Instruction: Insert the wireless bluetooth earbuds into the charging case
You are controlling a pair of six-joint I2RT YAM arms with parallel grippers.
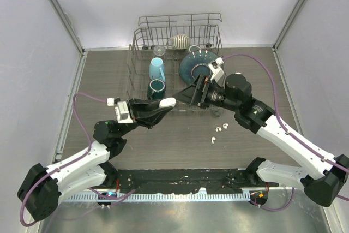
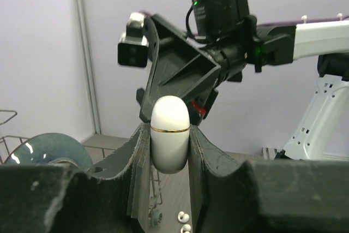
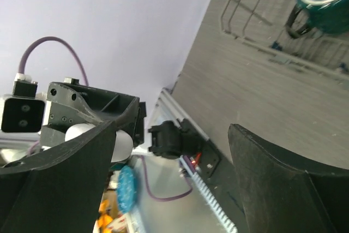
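Observation:
A white earbud case (image 1: pixel 167 102) with a gold band sits between the fingertips of my left gripper (image 1: pixel 160 106); in the left wrist view the case (image 2: pixel 169 135) stands upright in its fingers. My right gripper (image 1: pixel 192 94) is open just to the right of it, its empty fingers spread. In the right wrist view the case (image 3: pixel 122 145) is partly hidden behind a right finger. Small white pieces (image 1: pixel 218 129), likely earbuds, lie on the counter at right, also low in the left wrist view (image 2: pixel 182 216).
A wire dish rack (image 1: pixel 131 75) at the back holds a blue mug (image 1: pixel 156 69), a dark green mug (image 3: pixel 327 9), a striped cup and a teal plate (image 1: pixel 185 69). The counter in front of the rack is mostly clear.

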